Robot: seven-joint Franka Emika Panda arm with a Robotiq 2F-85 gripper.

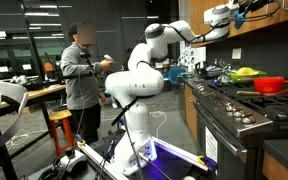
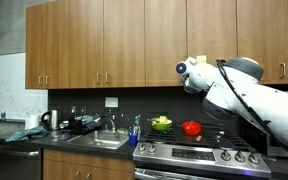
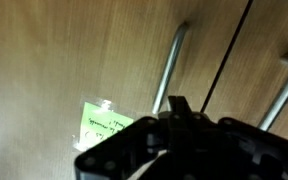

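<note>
In the wrist view, a wooden cabinet door fills most of the picture, with a silver bar handle standing slightly slanted on it. My dark gripper is at the lower middle, by the handle's lower end. Its fingers are close together and nothing shows between them; whether they touch the handle, I cannot tell. To the right of the door seam runs a second silver handle. A green note is taped to the left door. From outside, my arm reaches up to the upper cabinets.
Below the arm are a stove, a red pot and a green bowl. The sink lies to the left. A person stands behind the arm's base with open floor around.
</note>
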